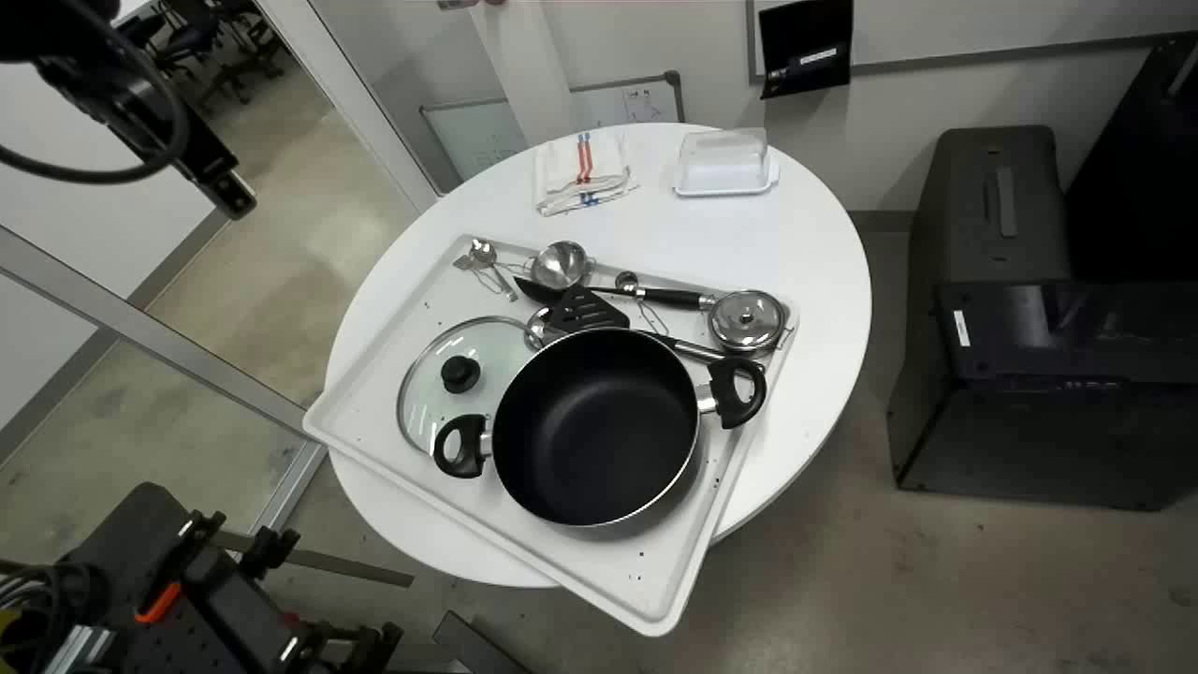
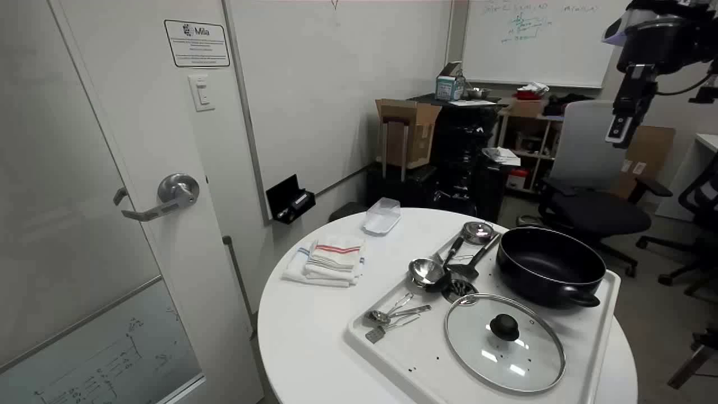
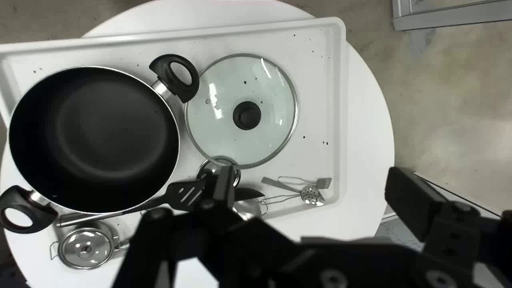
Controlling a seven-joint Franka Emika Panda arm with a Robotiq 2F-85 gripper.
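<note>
High above the table, my gripper stands open, its two dark fingers wide apart and nothing between them. In exterior view 1 the gripper (image 1: 236, 200) is at the upper left, well away from the table. A black two-handled pot (image 1: 595, 427) sits empty on the white tray (image 1: 371, 432). Beside it lies a glass lid (image 3: 269, 91) with a black knob (image 3: 247, 115), flat on the tray. Along one side of the tray are a slotted black spatula (image 1: 586, 313), a small lidded steel pot (image 1: 747, 320), a steel bowl-shaped utensil (image 1: 559, 265) and several small utensils (image 2: 390, 316).
On the far part of the round white table (image 1: 825, 270) are folded towels (image 1: 578, 174) and a clear-lidded white container (image 1: 724, 165). Bare tabletop shows between them and the tray. A black case (image 1: 994, 202) stands right of the table; a glass partition is at the left.
</note>
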